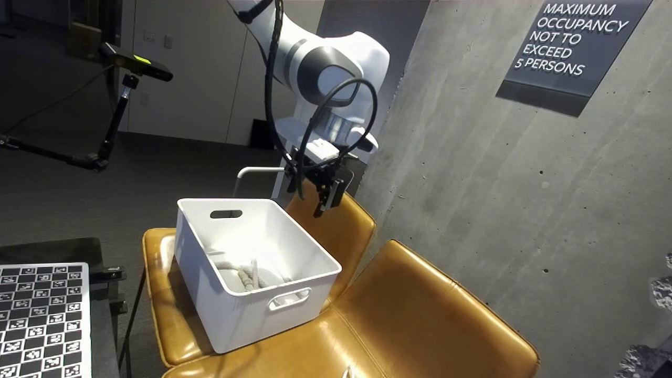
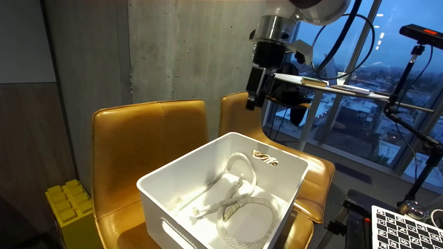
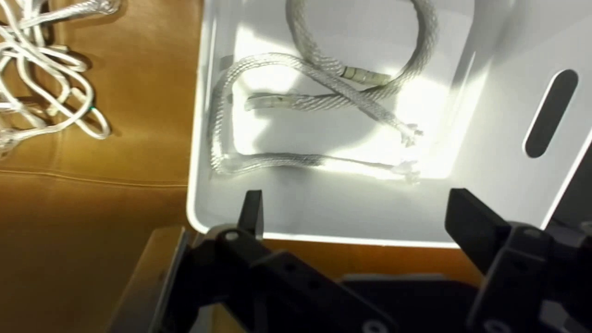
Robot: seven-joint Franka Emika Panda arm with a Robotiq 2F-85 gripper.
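Over the back rim of the white bin (image 2: 166,176) hangs my gripper, fingers wide apart and nothing between the fingers. In the wrist view, a grey-white braided rope (image 3: 266,58) lies bent on the bin floor. A thicker looped rope (image 3: 427,33) lies with it, partly cut off by the top of the frame. Both are below my fingertips and apart from them. A tangle of thin white cord (image 3: 41,72) rests outside the bin, on the tan seat at the upper left of the wrist view.
Tan chairs (image 1: 434,302) carry the bin, with a concrete wall (image 1: 504,208) behind them. A checkered board (image 1: 44,321) stands to one side, near a camera on a stand (image 1: 113,138). A yellow block (image 2: 77,211) is on the floor.
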